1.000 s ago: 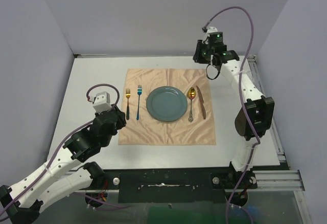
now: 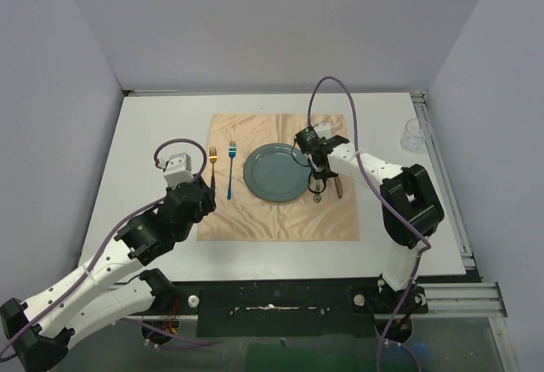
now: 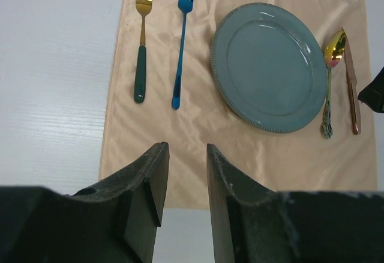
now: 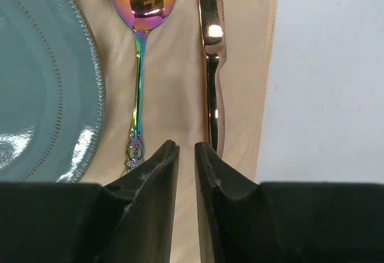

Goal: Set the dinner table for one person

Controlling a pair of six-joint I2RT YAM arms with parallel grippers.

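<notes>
A blue-grey plate [image 2: 277, 173] lies on the peach placemat [image 2: 255, 228]. Left of it are a gold fork with a dark handle [image 3: 141, 65] and a blue fork [image 3: 180, 59]. To its right lie a rainbow-coloured spoon [image 4: 138, 83] and a copper knife [image 4: 213, 65], roughly parallel. Above the mat, between the spoon and knife handles, my right gripper is partly open and empty; its fingers overlap the handle ends in its wrist view. My left gripper stands partly open with cloth and white table visible beyond its gap, near the mat's left side.
A clear glass [image 2: 415, 134] stands at the right of the white table. From above, my right arm [image 2: 378, 172] covers part of the spoon and knife. Bare table surrounds the mat on the left and far sides.
The right arm came from beyond the mat's far right corner to over the spoon and knife. The tableware looks unmoved.
</notes>
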